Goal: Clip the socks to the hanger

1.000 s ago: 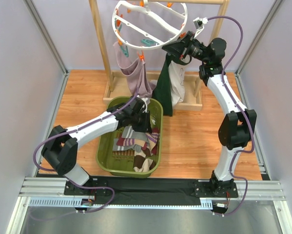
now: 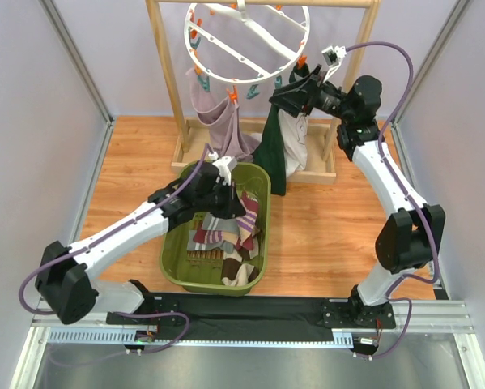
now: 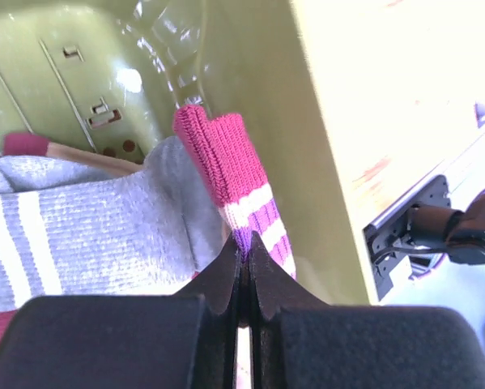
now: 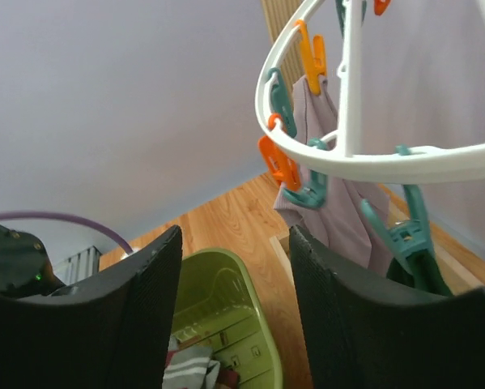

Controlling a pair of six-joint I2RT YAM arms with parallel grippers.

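A white round hanger (image 2: 247, 81) with orange and teal clips hangs from the wooden frame, cloths clipped to it. Socks lie in the green bin (image 2: 173, 259). My left gripper (image 2: 236, 209) is over them; in the left wrist view its shut fingertips (image 3: 242, 251) are at a magenta-and-purple striped sock (image 3: 222, 154), whose hold I cannot confirm. My right gripper (image 2: 278, 99) is beside the hanger at the green cloth's top; in the right wrist view it is part open, teal clips (image 4: 408, 235) in front, with nothing seen between its fingers.
The wooden frame (image 2: 163, 65) holds the hanger at the back, with grey-pink (image 2: 226, 130) and white (image 2: 295, 142) cloths hanging. Bare wooden floor (image 2: 323, 243) lies right of the bin.
My right arm has moved right and down, away from the hanger's rim. My left arm has shifted toward the front and left, its gripper still over the socks.
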